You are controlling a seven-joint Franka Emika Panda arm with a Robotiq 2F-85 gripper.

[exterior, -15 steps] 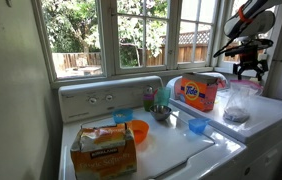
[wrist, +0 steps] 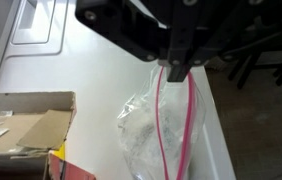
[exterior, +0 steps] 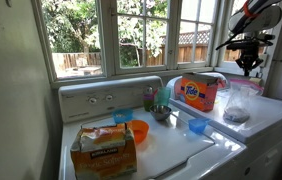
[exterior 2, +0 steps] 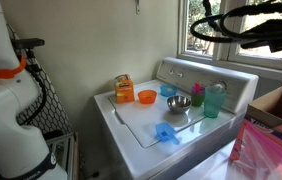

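Observation:
A clear plastic bag [exterior: 238, 103] with a pink-striped top stands on the white surface at the right, something greyish in its bottom. My gripper [exterior: 250, 73] is above it, pointing down. In the wrist view the fingers of the gripper are together, and the bag [wrist: 151, 140] rises with its pink strips up to the fingertips. Whether any of its thin film is pinched there cannot be made out. Exterior view 2 shows the pink part of the bag [exterior 2: 266, 152] at lower right; the black gripper and its cables are at the top right of that view.
Left of the bag stands an orange Tide box [exterior: 196, 91], its open top seen as a cardboard box [wrist: 26, 130] in the wrist view. On the washer are a Kirkland box [exterior: 104, 152], an orange bowl [exterior: 139, 131], a metal bowl [exterior: 161, 112] and a blue scoop [exterior: 197, 126]. Windows line the back.
The gripper's fingers have come closer together above the bag, and the gripper sits marginally higher. The items on the washer have not moved.

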